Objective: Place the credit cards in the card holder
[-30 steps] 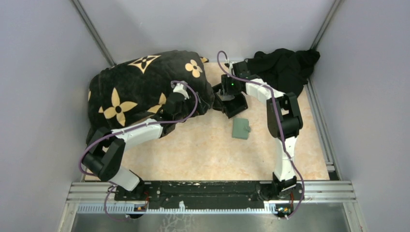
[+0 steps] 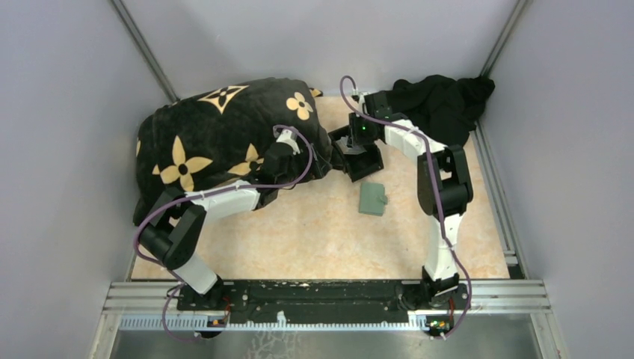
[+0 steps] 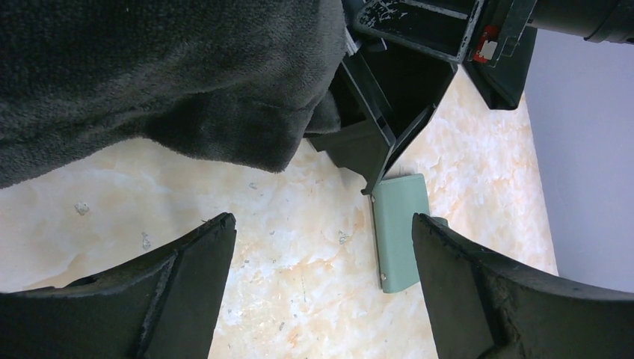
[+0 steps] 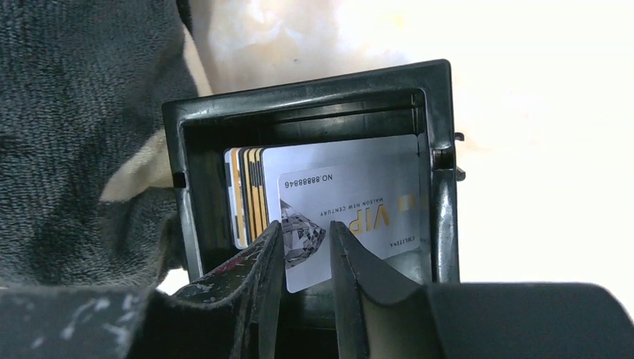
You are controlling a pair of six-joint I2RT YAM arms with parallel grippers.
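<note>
Inside a black box (image 2: pixel 366 166) lies a row of overlapping cards, clearest in the right wrist view; the topmost is a silver VIP card (image 4: pixel 351 179), with gold-edged cards (image 4: pixel 250 187) fanned out at its left. My right gripper is over the box, partly open, its fingertips apart above the silver card. Whether they touch it I cannot tell. The green card holder (image 2: pixel 371 199), its strap at the right, rests flat in front of the box. Left of the box, beside the blanket, my left gripper stands wide open with nothing between its fingers.
A bulky dark blanket with flowers (image 2: pixel 194 142) fills the back left and its edge presses against the box's left side. Black cloth (image 2: pixel 441 105) lies bunched at the back right. The front of the table (image 2: pixel 314 239) is bare.
Both arms have shifted slightly to the right, the left gripper coming closer to the box. The box and the card holder have stayed in place.
</note>
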